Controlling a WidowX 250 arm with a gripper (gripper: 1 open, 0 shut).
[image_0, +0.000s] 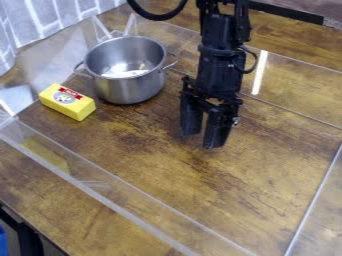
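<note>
My black gripper (207, 125) hangs from the arm over the middle of the wooden table, its fingertips low near the surface. It stands open, with nothing seen between its fingers. To its upper left is a silver pot (124, 70) with two handles. A yellow box (67, 103) with a label lies at the left.
The wooden table (174, 200) is bare in the front and right. Pale strips run along its edges, and a white surface lies at the upper left.
</note>
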